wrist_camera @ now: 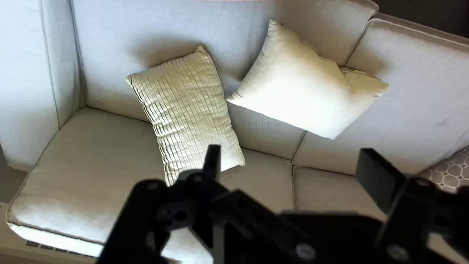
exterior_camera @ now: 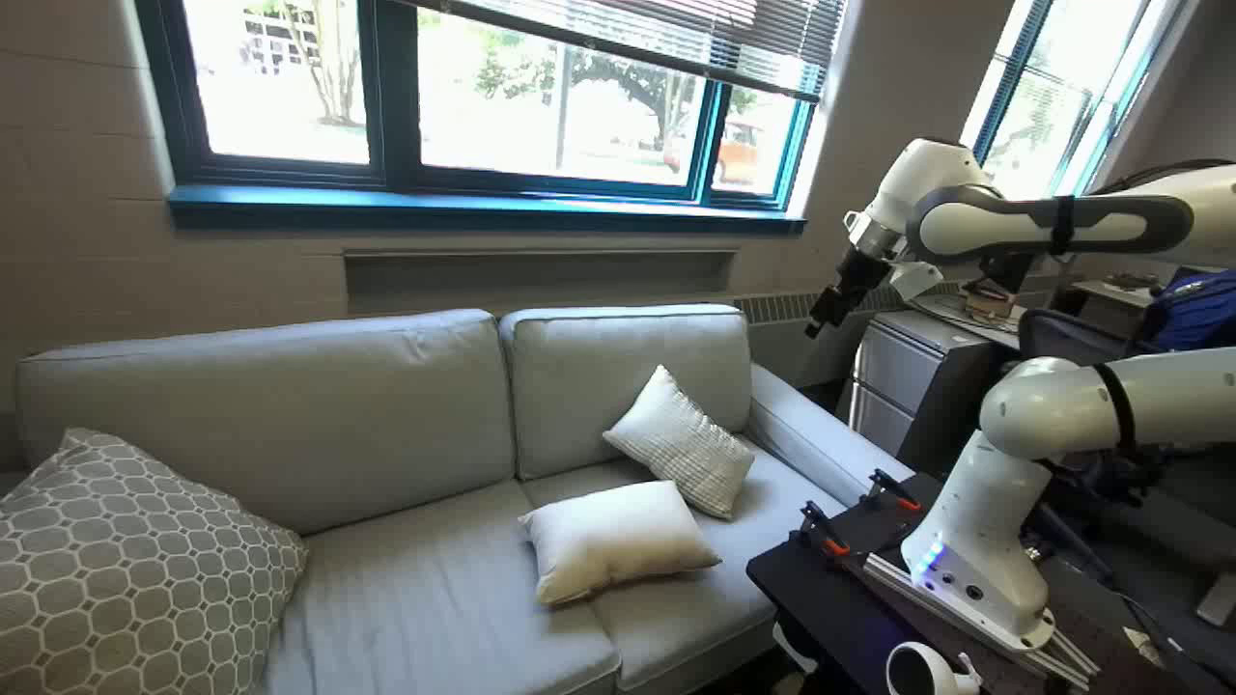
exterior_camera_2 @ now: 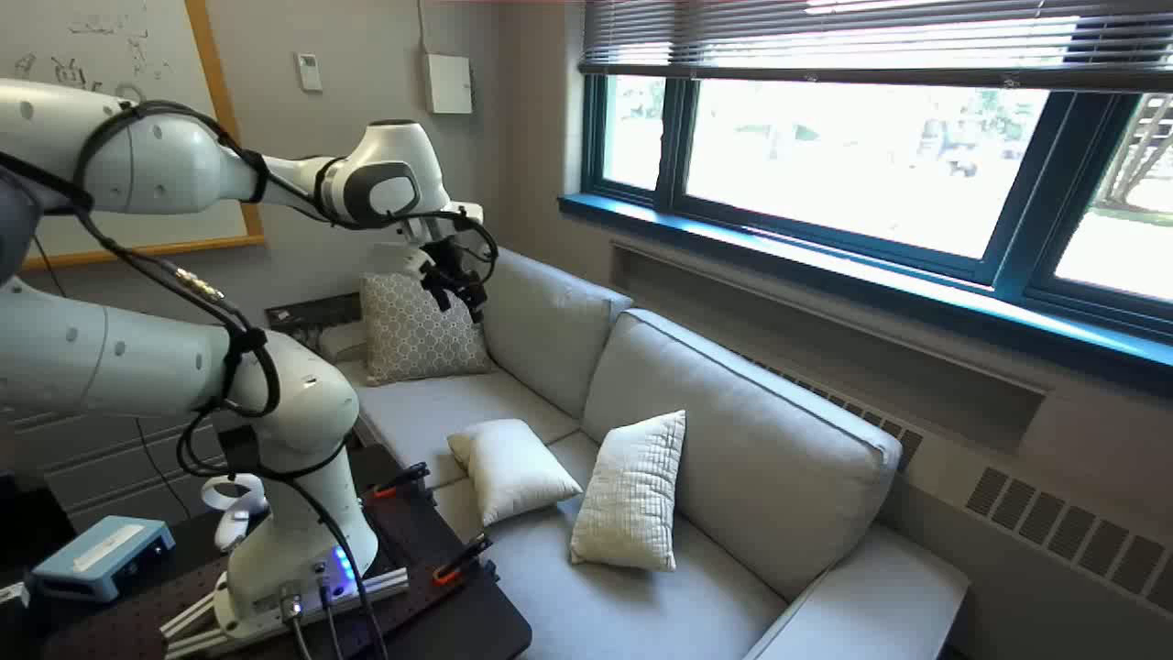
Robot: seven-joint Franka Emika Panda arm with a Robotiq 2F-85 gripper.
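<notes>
My gripper is open above the sofa, its two black fingers wide apart with nothing between them. In exterior view 1 the gripper (exterior_camera: 820,319) hangs in the air, higher than the cushions and clear of them. A pleated cream pillow (exterior_camera: 684,440) leans against the right backrest; in the wrist view this pleated pillow (wrist_camera: 189,110) is partly covered by the left finger. A smooth cream pillow (exterior_camera: 622,541) lies flat on the seat, and exterior view 2 shows the same smooth pillow (exterior_camera_2: 513,471) beside the pleated one (exterior_camera_2: 630,491).
A large patterned pillow (exterior_camera: 139,568) sits at the sofa's far end. The black table (exterior_camera_2: 484,616) under my base carries clamps (exterior_camera_2: 462,559) near its edge. A windowsill (exterior_camera: 487,212) runs behind the backrest. Bare seat shows between the patterned and smooth pillows.
</notes>
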